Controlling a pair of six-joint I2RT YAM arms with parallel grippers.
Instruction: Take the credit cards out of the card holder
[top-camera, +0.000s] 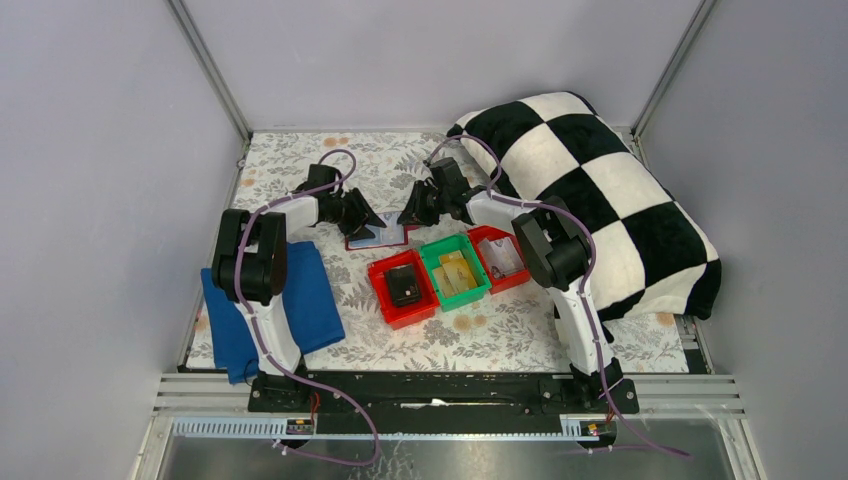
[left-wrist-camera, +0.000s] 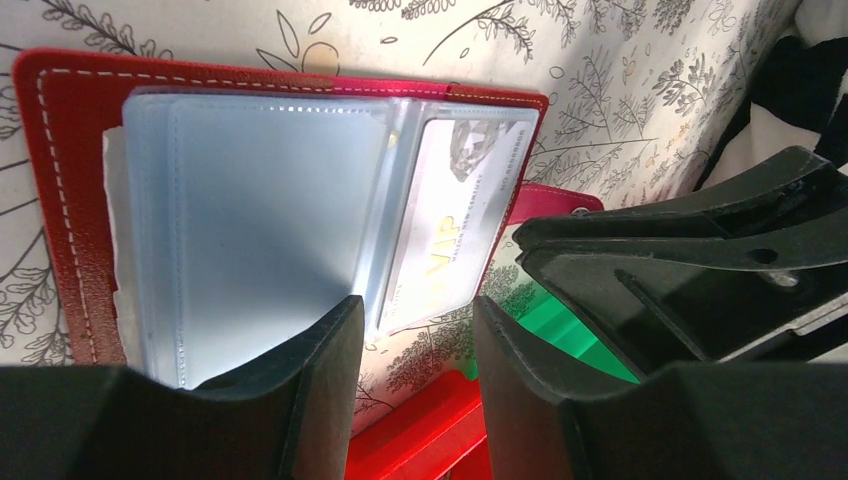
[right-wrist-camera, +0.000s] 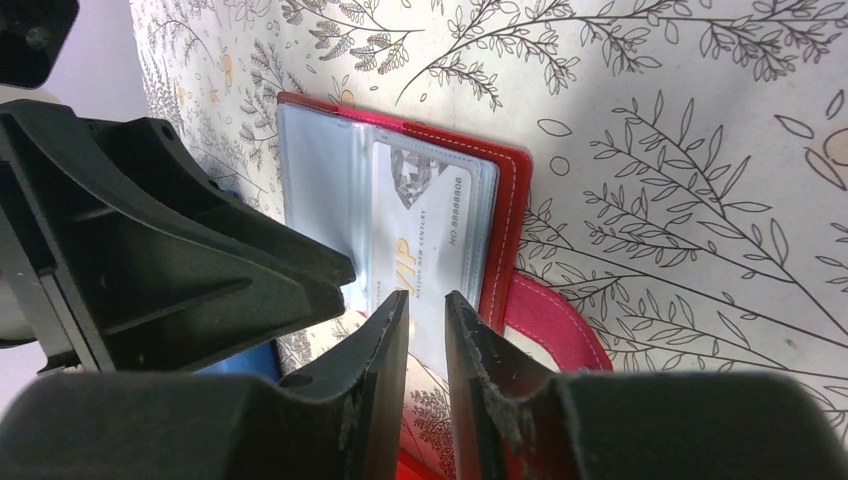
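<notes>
The red card holder (left-wrist-camera: 72, 210) lies open on the floral surface, with clear plastic sleeves (left-wrist-camera: 250, 230). A white VIP card (right-wrist-camera: 415, 215) shows in the sleeve at its right side. My left gripper hangs low over the holder near the sleeves' edge, fingers apart, nothing visible between them. My right gripper is at the card end, its fingertips close together over the VIP card's lower part; whether anything is pinched there is hard to tell.
A red bin (top-camera: 383, 310) with a black item, a green bin (top-camera: 439, 244) and another red bin (top-camera: 515, 280) stand in front of the holder. A blue cloth (top-camera: 316, 305) lies left, a checkered cushion (top-camera: 620, 190) right. Bare surface shows behind the grippers.
</notes>
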